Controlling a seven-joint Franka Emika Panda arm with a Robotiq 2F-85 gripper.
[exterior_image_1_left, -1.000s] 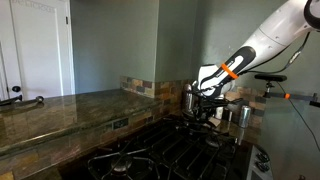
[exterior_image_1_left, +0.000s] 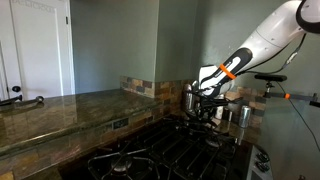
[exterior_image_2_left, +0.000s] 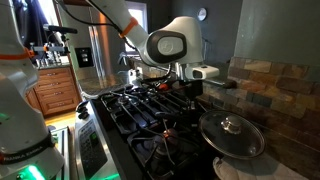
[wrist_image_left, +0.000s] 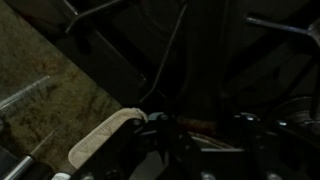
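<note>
My gripper (exterior_image_1_left: 212, 102) is low over the far end of the black stove (exterior_image_1_left: 150, 155) in exterior view 1. In exterior view 2 the arm's white wrist (exterior_image_2_left: 185, 45) hangs above the stove, and the fingers are hard to pick out. The wrist view is very dark. Its lower middle shows my gripper shut on an object that I cannot identify. A pale, rounded piece (wrist_image_left: 100, 137) lies just left of the fingers, above or near the counter edge.
A lidded pan (exterior_image_2_left: 232, 135) rests at the stove's right side in exterior view 2. Metal canisters (exterior_image_1_left: 245, 116) stand behind the arm. Black grates cover the stove. The long stone counter (exterior_image_1_left: 70, 113) is mostly clear.
In exterior view 1, the arm and gripper are almost where they were about a second ago, with at most a very slight shift. Nothing else has visibly moved.
</note>
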